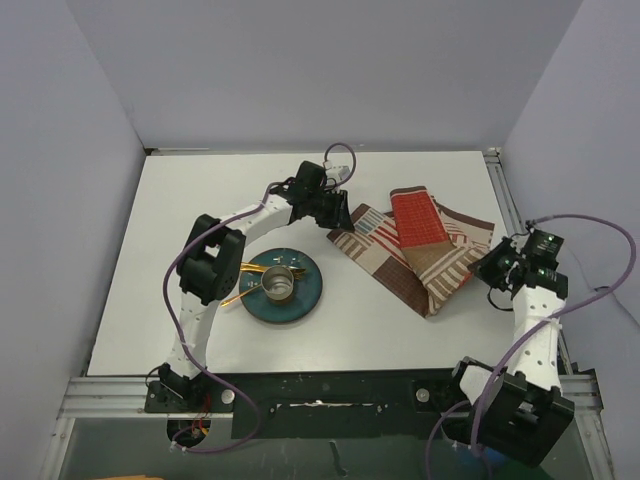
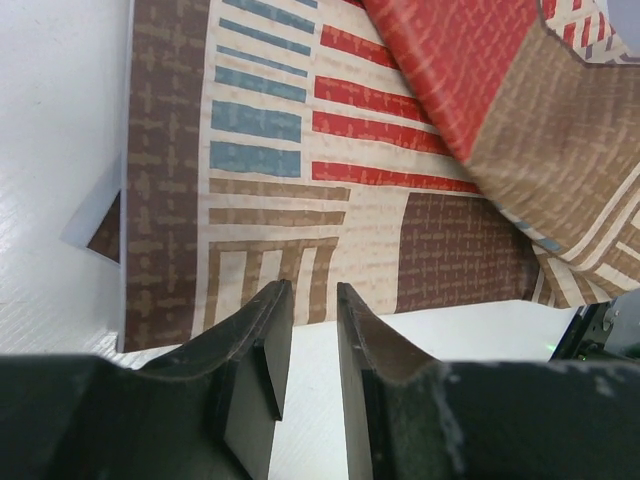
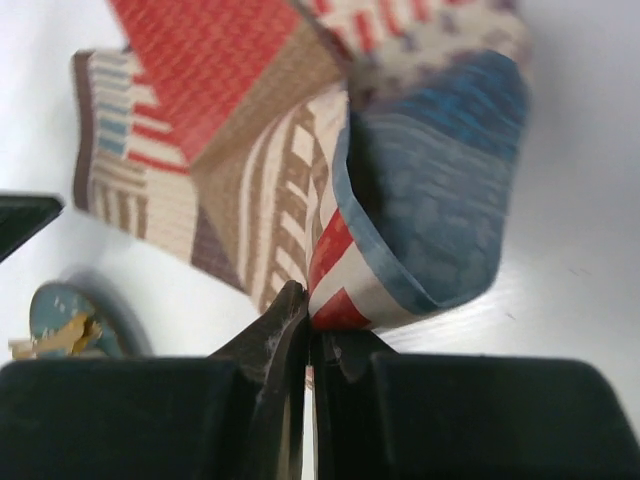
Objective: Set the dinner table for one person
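Observation:
A striped placemat (image 1: 396,280) in brown, cream, red and blue lies crookedly on the white table, its right part folded over with a red and brown flap (image 1: 420,215) on top. My right gripper is shut on the cloth at the right end, and a blue-edged fold (image 3: 440,190) bulges up beside its fingers. At the left end, my left gripper hovers over the striped cloth, its fingertips slightly apart and nothing visible between them. The teal plate (image 1: 290,312) holds a metal cup (image 1: 278,284) and gold cutlery (image 1: 253,267).
The plate sits just right of the left forearm (image 1: 212,290). Bare white table (image 1: 370,345) lies in front of the placemat and at the far left. Grey walls stand behind and on both sides.

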